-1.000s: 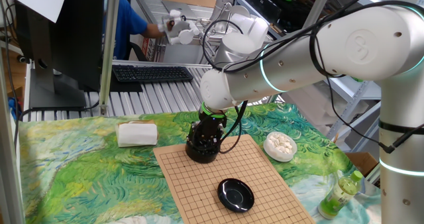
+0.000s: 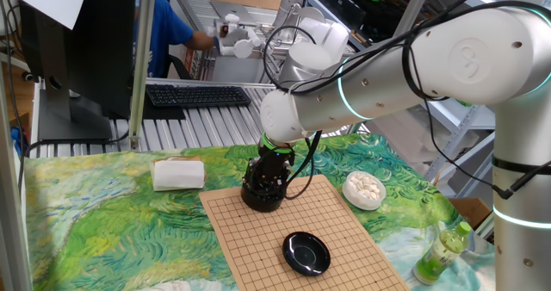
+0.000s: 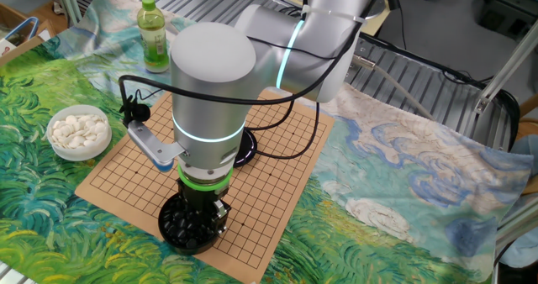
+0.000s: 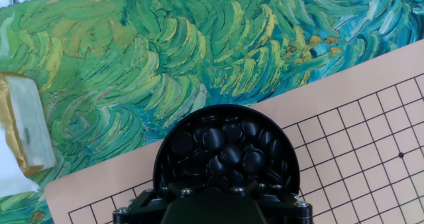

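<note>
A round black bowl (image 4: 291,159) filled with black stones (image 4: 228,148) rests over the edge of the wooden grid board (image 4: 358,158). My gripper is right over this bowl, its dark linkages spread to both sides at the bottom of the wrist view. Its fingertips are hidden, so whether it is open or shut, or touches the bowl, does not show. Exterior view 2 has the gripper (image 3: 204,207) pointing down at the bowl (image 3: 172,240). A shiny black dish (image 2: 306,254), seemingly empty, lies elsewhere on the board (image 2: 344,231).
Beside the board stands a white bowl (image 2: 364,190) of white stones. A green-capped bottle (image 2: 442,253) is at the right, and a white packet (image 2: 178,175) lies to the left. The patterned cloth (image 2: 112,231) left of the board is mostly clear.
The arm, bowls and board have stayed still. In the background, the person's hand and the white device by it have shifted slightly.
</note>
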